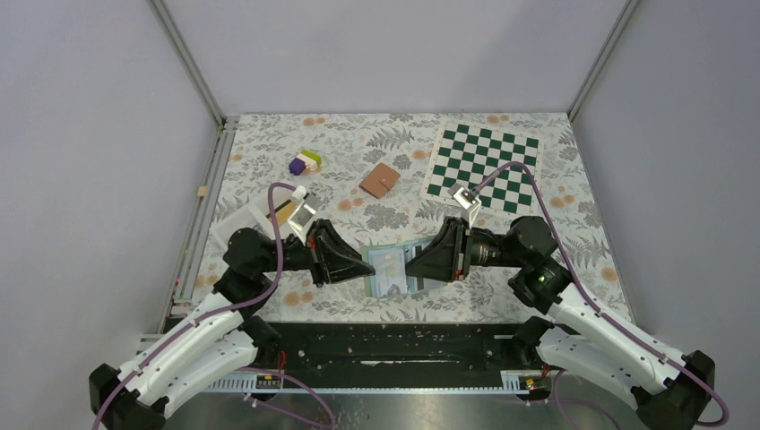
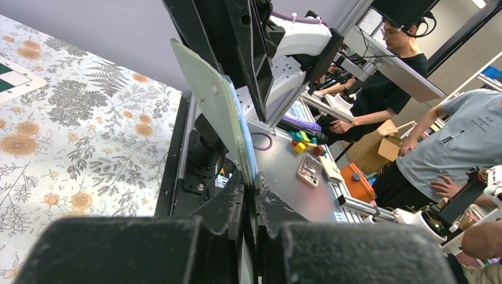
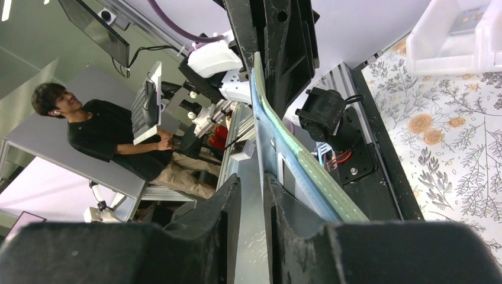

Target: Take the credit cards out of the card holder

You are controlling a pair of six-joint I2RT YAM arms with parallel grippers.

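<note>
Between my two grippers hangs a thin, pale blue and green card holder [image 1: 388,270], held up on edge above the table. Its left end is pinched by my left gripper [image 1: 373,270], whose fingers are shut on it; the left wrist view shows the green cover [image 2: 208,97] rising from between them. At the holder's other end is my right gripper [image 1: 409,267]. In the right wrist view its fingers stand slightly apart, with an empty gap between the tips, and the blue inner side [image 3: 269,139] runs close beside one finger. Whether a card sits deeper in the fingers is hidden.
At the left stands a white tray [image 1: 240,220] with a card in it, partly behind the left arm. A brown leather wallet [image 1: 379,180], a small coloured block object [image 1: 305,162] and a green-white checkered board [image 1: 484,166] lie farther back. The table between them is clear.
</note>
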